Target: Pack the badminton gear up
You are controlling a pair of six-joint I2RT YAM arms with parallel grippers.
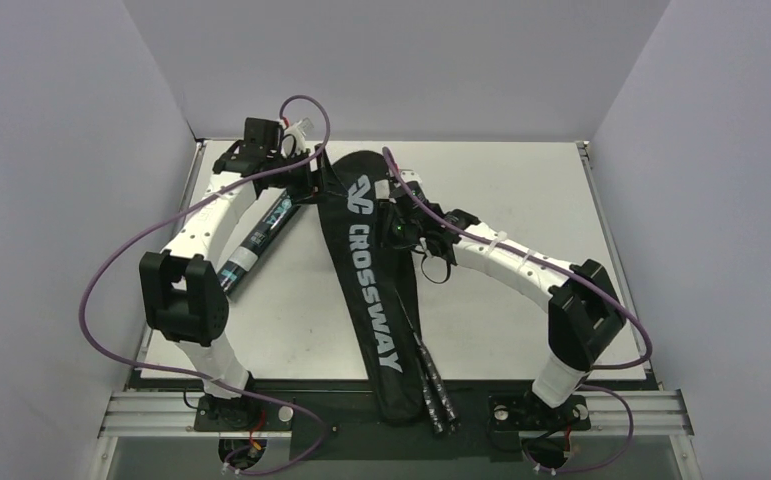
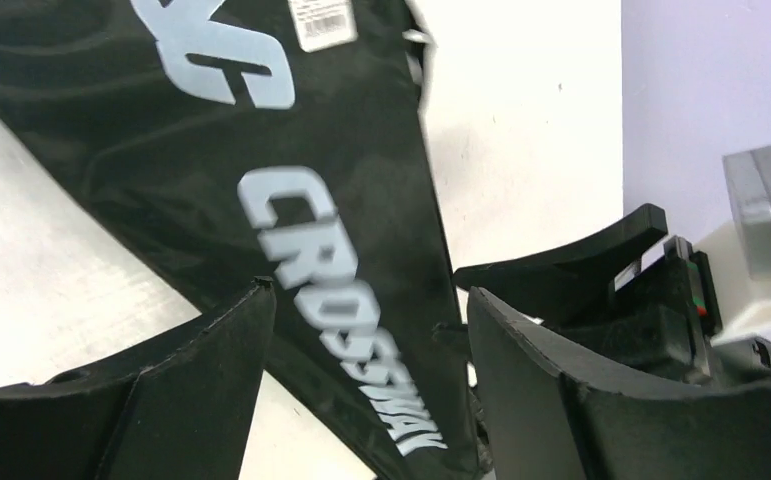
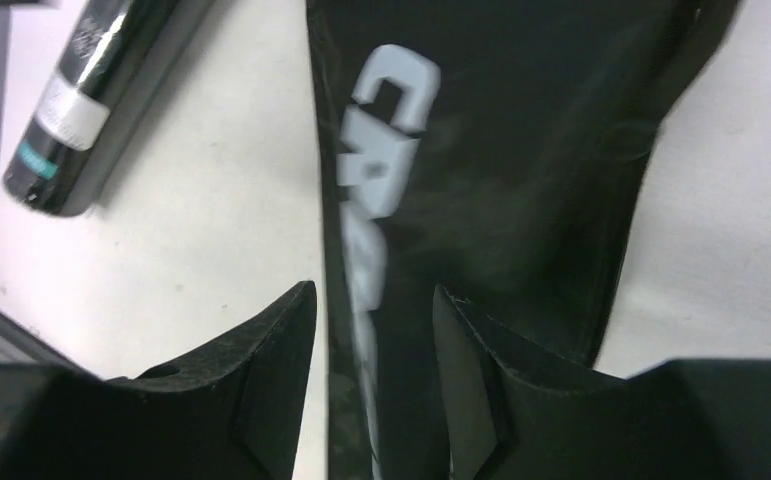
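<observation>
A black badminton bag with white CROSSWAY lettering lies spread down the middle of the table in the top view. Two racket handles stick out at its lower right edge; the rest of the rackets is hidden. Over the bag's upper left edge, my left gripper is open with nothing between its fingers. My right gripper stands open above the bag's right side, and in the right wrist view the bag's fabric lies beneath its fingers. A dark shuttlecock tube rests left of the bag.
Bare table stretches to the right of the bag, with another free strip between tube and bag. The lower end of the bag and the handles hang over the front edge. Both grippers are close together over the bag.
</observation>
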